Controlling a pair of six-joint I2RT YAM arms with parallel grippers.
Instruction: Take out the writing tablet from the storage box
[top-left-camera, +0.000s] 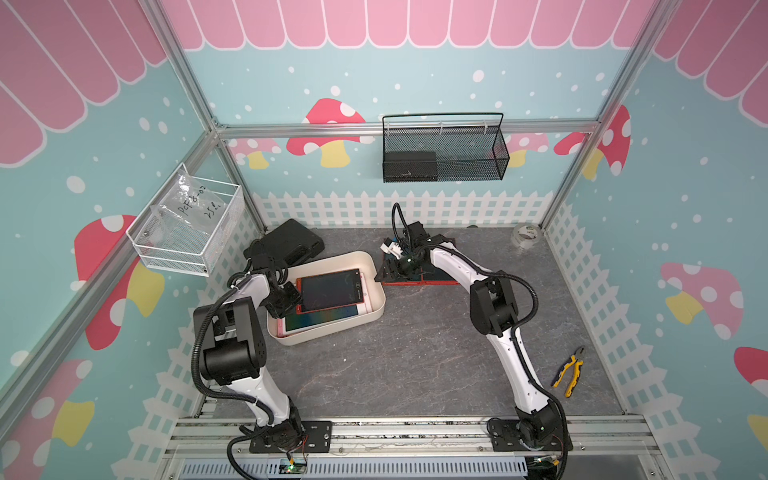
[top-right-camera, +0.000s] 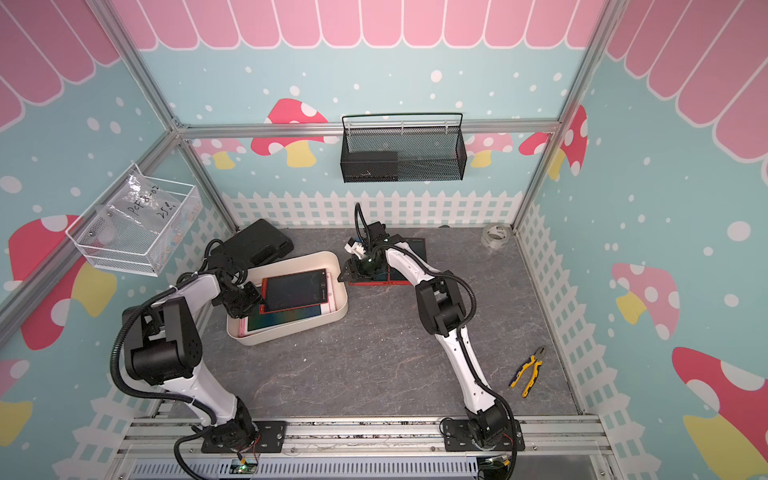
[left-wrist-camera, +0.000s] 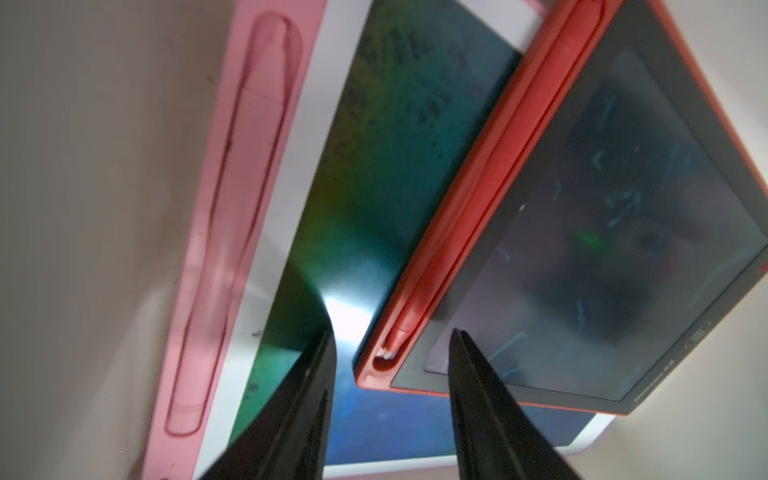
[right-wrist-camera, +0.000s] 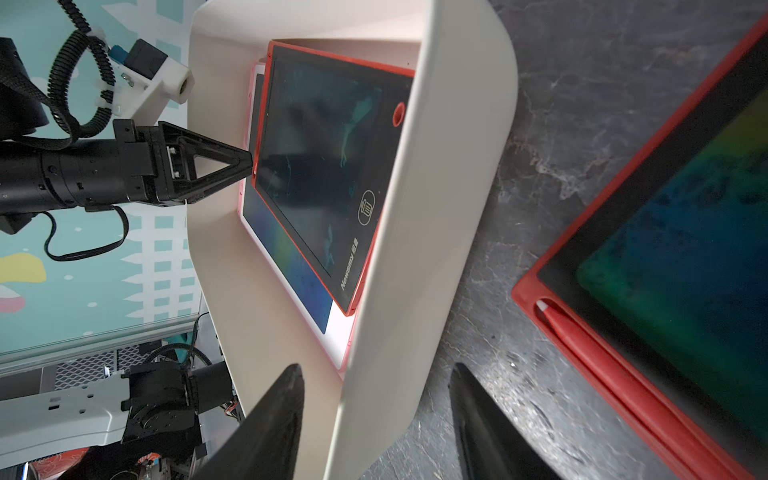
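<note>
Inside the cream storage box (top-left-camera: 328, 332) lies a red-framed tablet (top-left-camera: 329, 290), resting on a larger pink-edged one (top-left-camera: 320, 319). My left gripper is open over the box's left part, its tips near the corner of the upper tablet by the red stylus (left-wrist-camera: 472, 208). In the right wrist view its tips meet the tablet's edge; contact cannot be told for sure. At the box's right end, my right gripper is part open and empty, with the box's wall (right-wrist-camera: 424, 240) showing between and beyond its fingers.
Two red-framed tablets, one showing its stylus (right-wrist-camera: 576, 336), lie on the table right of the box. A black case (top-left-camera: 285, 242) stands behind the box. Pliers (top-left-camera: 569, 373) and a tape roll (top-left-camera: 525, 236) sit far right. The front table is clear.
</note>
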